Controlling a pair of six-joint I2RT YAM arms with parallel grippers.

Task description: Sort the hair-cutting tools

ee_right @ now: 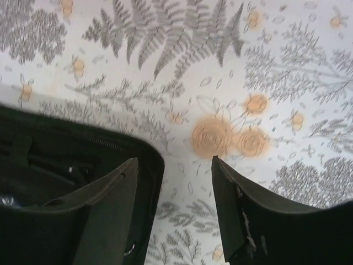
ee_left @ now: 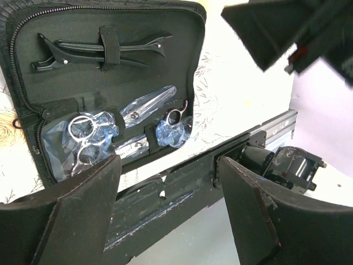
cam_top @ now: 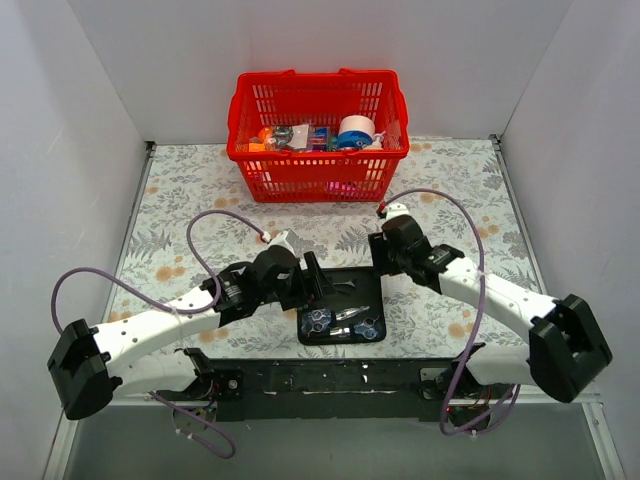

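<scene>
A black zippered tool case (cam_top: 339, 306) lies open on the floral mat, holding black tools (ee_left: 99, 49) under a strap, scissors in plastic bags (ee_left: 88, 132) and more bagged tools (ee_left: 146, 107). My left gripper (cam_top: 313, 276) hangs open just above the case's upper left part, empty. My right gripper (cam_top: 380, 252) is over the mat by the case's upper right corner, fingers apart with only the case's edge and mat showing between them.
A red basket (cam_top: 260, 175) of mixed items stands at the back. The mat (cam_top: 470, 180) is clear to the right of the basket and at the left. White walls enclose the area.
</scene>
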